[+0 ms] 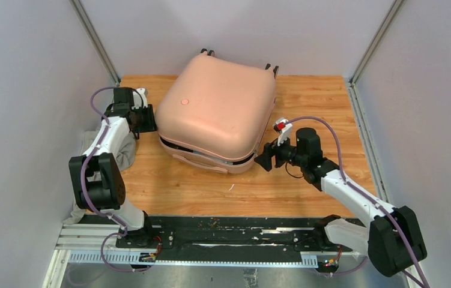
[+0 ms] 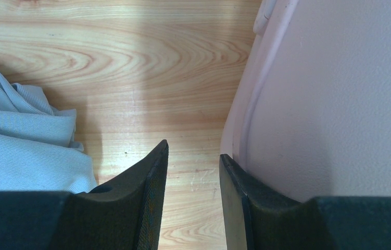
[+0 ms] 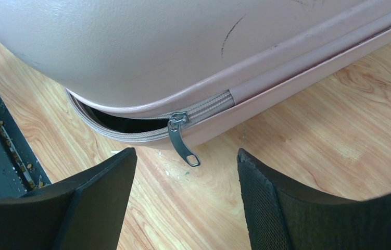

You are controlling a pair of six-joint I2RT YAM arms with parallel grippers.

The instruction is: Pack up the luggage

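Note:
A pink suitcase (image 1: pixel 217 108) lies closed-lidded on the wooden table, its front seam partly open with a dark gap. At its left side my left gripper (image 1: pixel 151 123) is against the case; in the left wrist view its fingertips (image 2: pixel 156 161) sit beside the pink edge, and whether they grip anything is unclear. My right gripper is open just off the near right corner, where a zipper slider with a metal pull tab (image 3: pixel 183 147) hangs between and beyond its fingers, untouched.
Grey folded cloth (image 2: pixel 32 151) lies left of the suitcase. Bare table (image 1: pixel 307 96) shows at the right and along the front. Side walls bound the workspace.

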